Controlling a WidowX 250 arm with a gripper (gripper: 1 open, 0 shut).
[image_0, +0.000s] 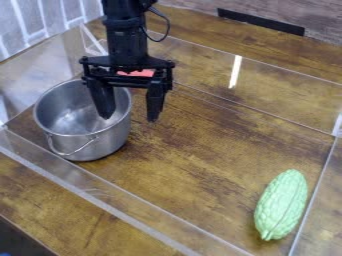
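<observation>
My black gripper points down over the back right part of a steel pot at the left, its two fingers spread apart and open. Whether the fingertips reach inside the rim is hard to tell. A pale green ridged vegetable lies at the lower right, well away from the gripper. A small red object shows partly behind the gripper, too hidden to identify.
Clear low walls border the wooden work surface, whose middle and right are free apart from the vegetable. A white strip stands out at the back right.
</observation>
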